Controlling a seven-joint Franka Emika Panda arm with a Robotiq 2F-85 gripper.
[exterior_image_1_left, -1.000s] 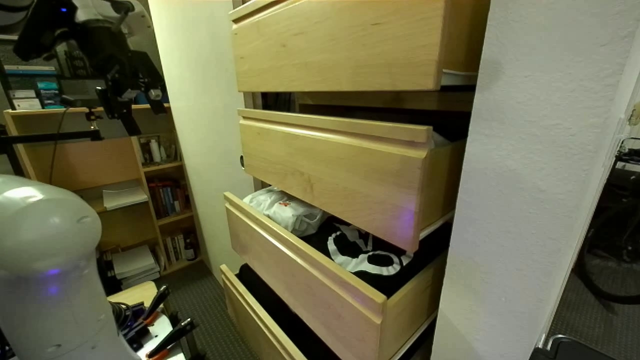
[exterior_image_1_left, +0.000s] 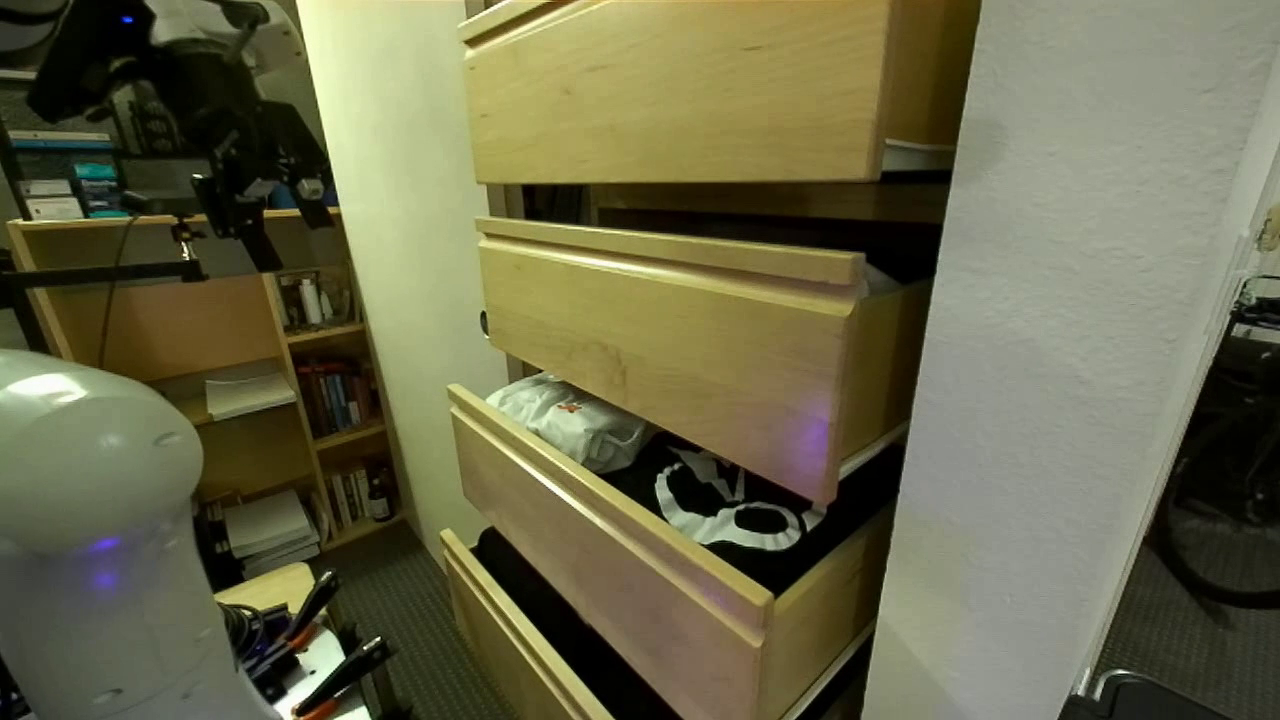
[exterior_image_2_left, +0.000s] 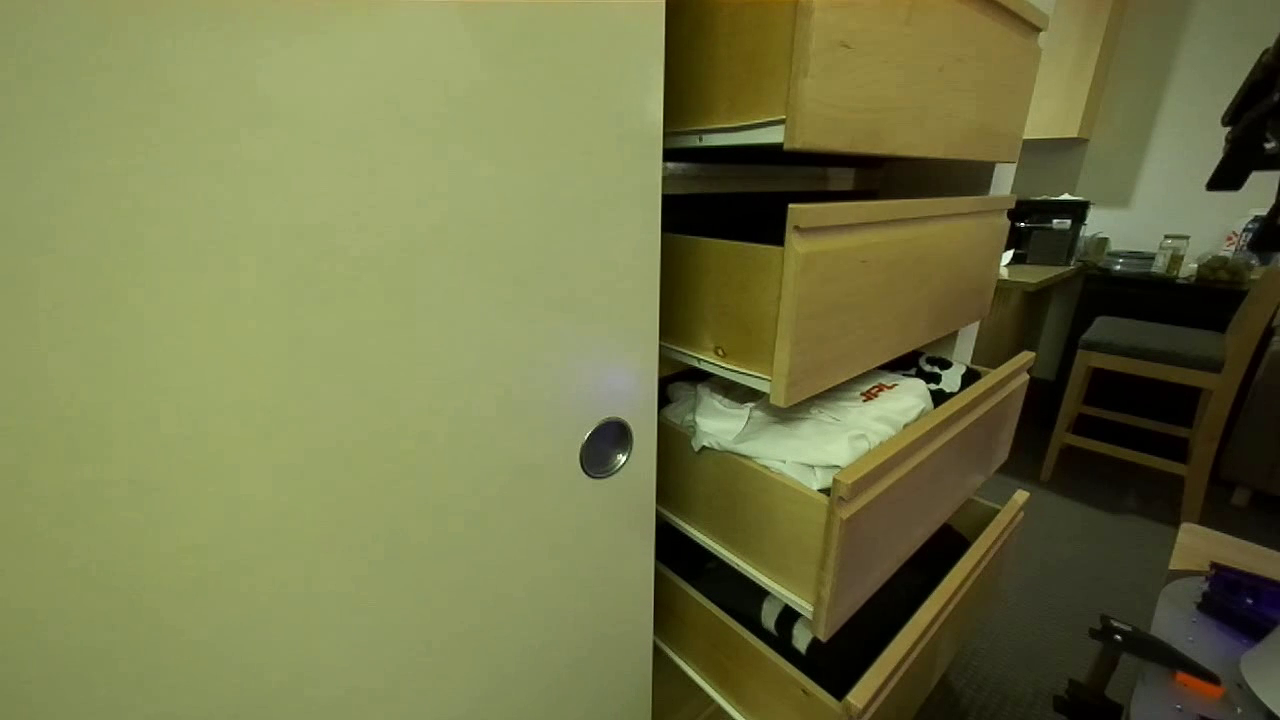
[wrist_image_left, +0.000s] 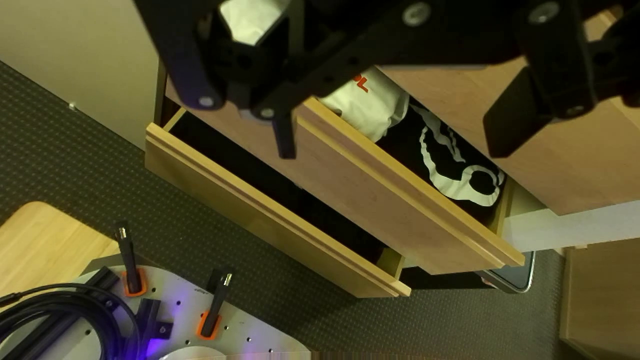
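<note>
Several light wooden drawers are pulled out by differing amounts, one above another: a top drawer (exterior_image_1_left: 672, 96), an upper-middle drawer (exterior_image_1_left: 660, 348), a lower-middle drawer (exterior_image_1_left: 600, 540) and a bottom drawer (exterior_image_1_left: 504, 624). In the lower-middle one lie a white cloth with red letters (exterior_image_2_left: 828, 420) and a black cloth with a white print (exterior_image_1_left: 732, 522). Dark cloth fills the bottom drawer. My gripper is open, its fingers wide apart and nothing held between them. In exterior view 1 it hangs at the upper left, clear of the drawer fronts.
A pale sliding door (exterior_image_2_left: 360, 360) with a round recessed pull (exterior_image_2_left: 606, 448) covers the side beside the drawers; a white wall (exterior_image_1_left: 1080, 300) bounds the other. Clamps (wrist_image_left: 216, 306) and coiled cable (wrist_image_left: 66, 318) sit on the robot's base plate (wrist_image_left: 264, 327). Carpet (wrist_image_left: 78, 150) lies clear between.
</note>
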